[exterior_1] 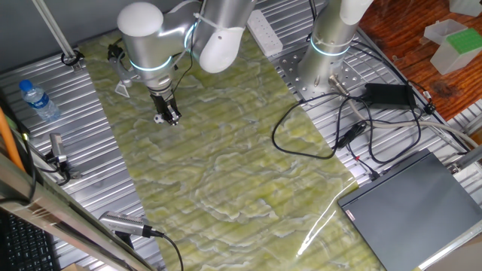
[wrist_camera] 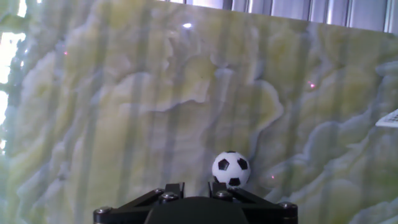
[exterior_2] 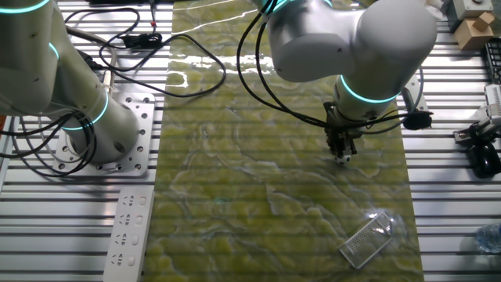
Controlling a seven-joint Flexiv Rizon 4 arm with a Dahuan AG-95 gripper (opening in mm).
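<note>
A small black-and-white soccer ball (wrist_camera: 231, 169) shows near the bottom of the wrist view, just beyond the right finger and off the middle of the gap. My gripper is part open there, its two black fingertips apart with nothing seen between them. In exterior view 1 the gripper (exterior_1: 173, 119) hangs low over the far left part of the green marbled sheet, the whitish ball (exterior_1: 158, 118) at its left side. In exterior view 2 the gripper (exterior_2: 342, 149) points down on the right, with a small white patch at its tip. Contact with the ball cannot be told.
A small white toy soccer goal stands on the sheet near the gripper. A water bottle (exterior_1: 39, 101) stands off the left edge. A black cable (exterior_1: 301, 154) loops onto the sheet's right side, near a closed laptop (exterior_1: 414, 214). The sheet's middle is clear.
</note>
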